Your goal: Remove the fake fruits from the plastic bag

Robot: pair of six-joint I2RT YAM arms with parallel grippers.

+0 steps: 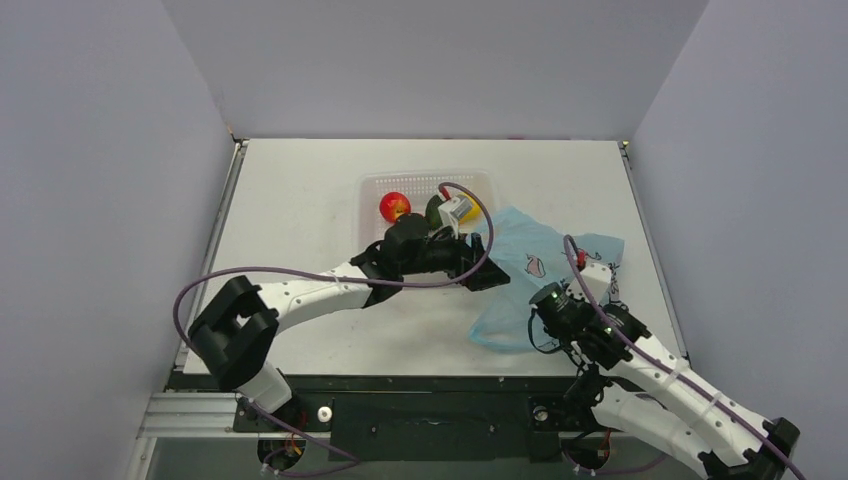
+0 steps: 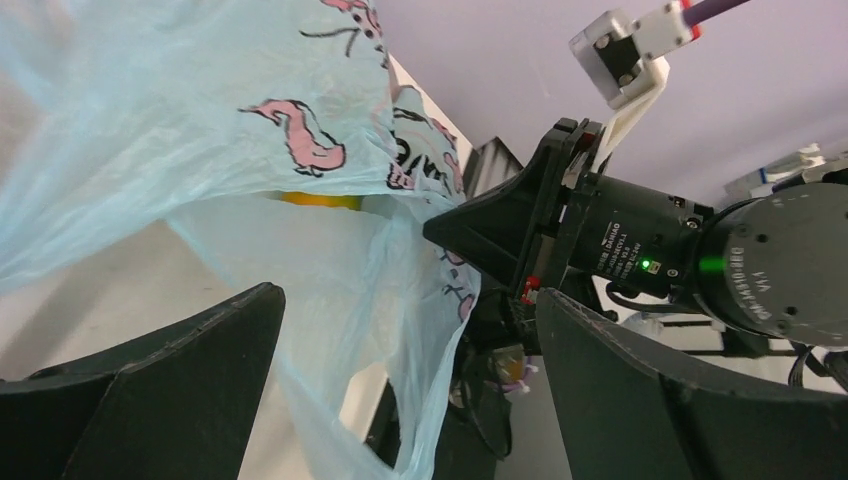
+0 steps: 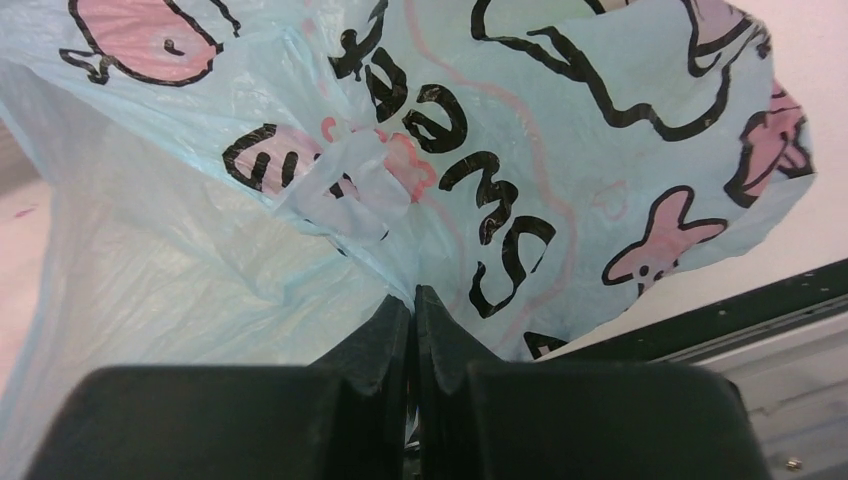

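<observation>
The light blue plastic bag lies on the right of the table, printed with animals and lettering. My right gripper is shut, bag film gathered at its fingertips. My left gripper stands open, facing the bag's mouth, with loose film hanging between its fingers. In the left wrist view, something yellow shows under the bag's printed flap. In the top view a red apple, a dark green fruit and a yellow fruit sit in the white plastic basket.
The white table is clear on the left and at the back. Grey walls enclose it. The left arm covers much of the basket's front.
</observation>
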